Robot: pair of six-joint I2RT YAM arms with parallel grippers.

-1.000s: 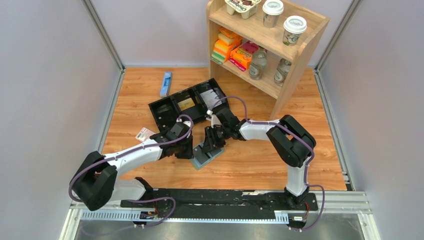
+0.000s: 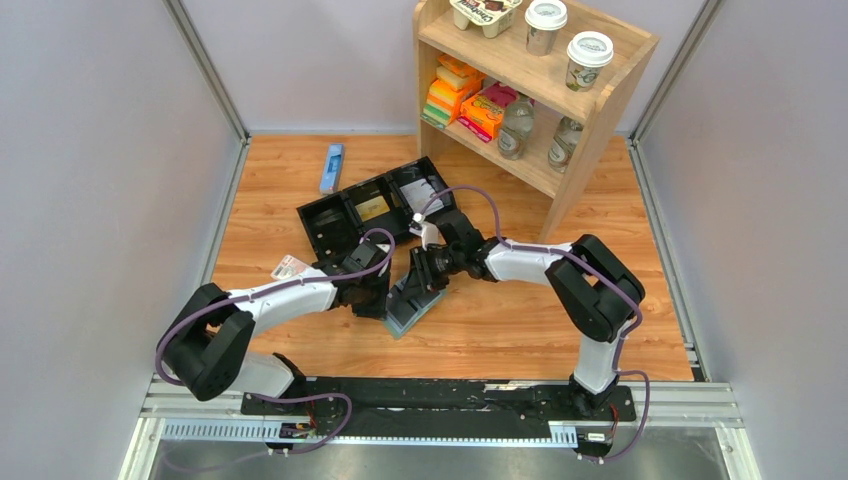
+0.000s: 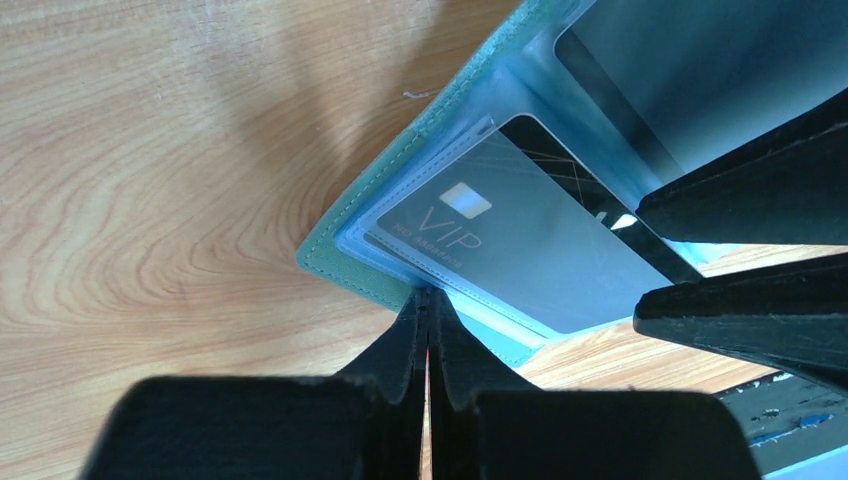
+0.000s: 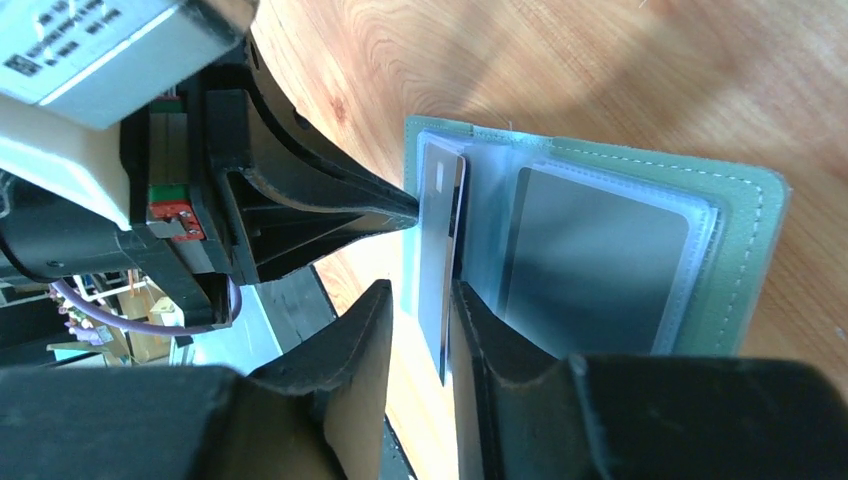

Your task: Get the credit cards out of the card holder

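Observation:
A teal card holder [image 2: 402, 322] lies on the table below both grippers, partly hidden from above by them. In the left wrist view, a grey card marked VIP [image 3: 500, 215] with a dark stripe sits in its pocket, striped end sticking out. My left gripper is shut, its tips at the holder's stitched edge; whether any of the edge is pinched does not show. My right gripper is part open, its fingers on either side of the card's protruding corner [image 4: 438, 355]. A second dark card or panel [image 4: 598, 262] shows in the holder's other half.
Behind the grippers stands a black tray [image 2: 330, 222] with compartments, one holding a yellowish card [image 2: 373, 208]. A pale card [image 2: 289, 267] lies left, a blue box [image 2: 332, 168] at the back. The wooden shelf [image 2: 590, 160] rises at the back right. Front right table is clear.
The left arm has shifted slightly right and toward the back. The right arm has moved a little, its elbow going right. The card holder has turned slightly on the table.

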